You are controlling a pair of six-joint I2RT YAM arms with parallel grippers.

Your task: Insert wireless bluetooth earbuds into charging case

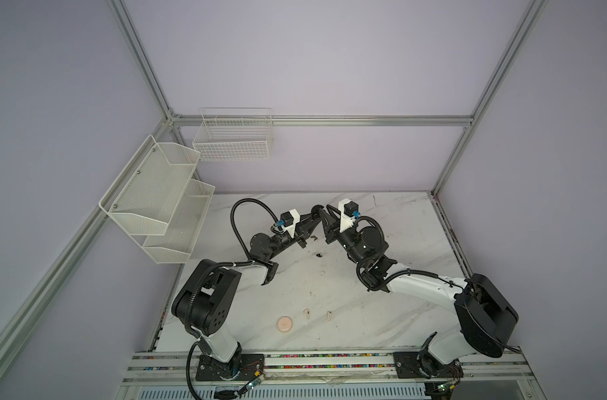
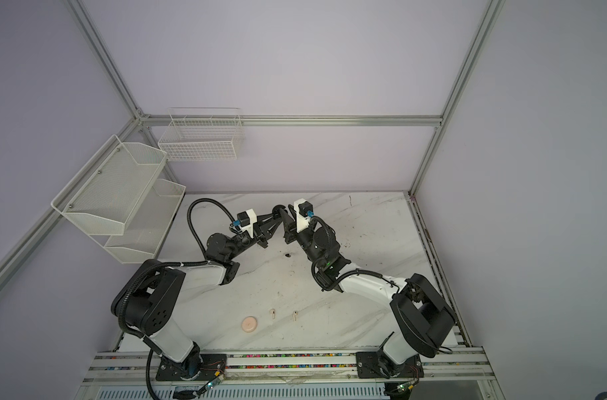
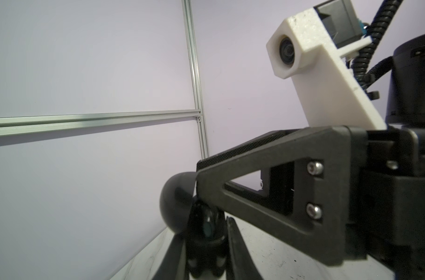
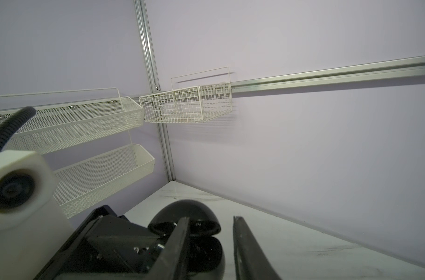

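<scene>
My left gripper is shut on a black charging case (image 4: 205,252), held in the air above the middle of the table. Its rounded lid (image 3: 174,200) is raised, visible in both wrist views. My right gripper is part open at the case, one finger in front of it and the other just right of it. I cannot tell whether an earbud is between them. On the marble table (image 1: 396,320) lie two small pale items (image 1: 306,313) (image 1: 329,316), too small to identify, and a few dark bits.
A round pink disc (image 1: 285,324) lies near the front edge. White mesh shelves (image 1: 150,193) hang on the left wall and a wire basket (image 1: 231,150) at the back. The table's right rear is clear.
</scene>
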